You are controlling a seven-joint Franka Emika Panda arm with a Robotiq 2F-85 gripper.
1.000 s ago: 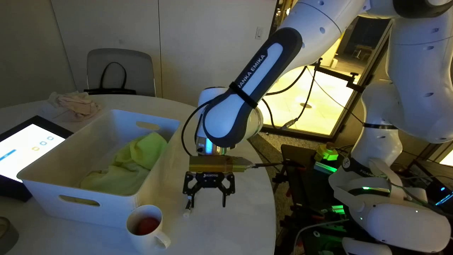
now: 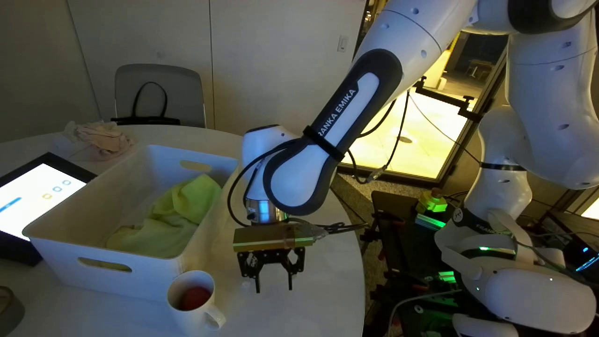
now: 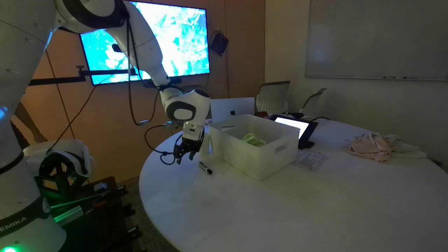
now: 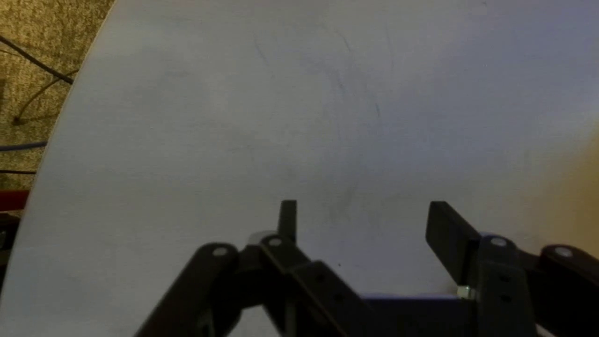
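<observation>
My gripper [image 2: 274, 285] hangs above the white table, pointing down, its fingers apart and nothing between them. In the wrist view, only bare tabletop shows between the fingertips of the gripper. A black marker with a light end [image 3: 205, 168] lies on the table close to the gripper [image 3: 185, 160] in exterior view 2, apart from its fingers. The white bin [image 2: 112, 283] holds a yellow-green cloth [image 2: 188, 208]. Beside the bin, a white mug [image 2: 193, 323] has a red object [image 2: 194, 298] inside.
A lit tablet [image 2: 36, 196] stands beyond the bin, and a pinkish cloth [image 3: 371, 147] lies farther along the table. The table edge [image 4: 62, 109] is close on one side. Much of the tabletop [image 3: 302, 210] in front of the bin is clear.
In exterior view 1 my gripper has shifted downward and slightly left, and its fingers appear closer together. The bin, cloths and mug look unmoved.
</observation>
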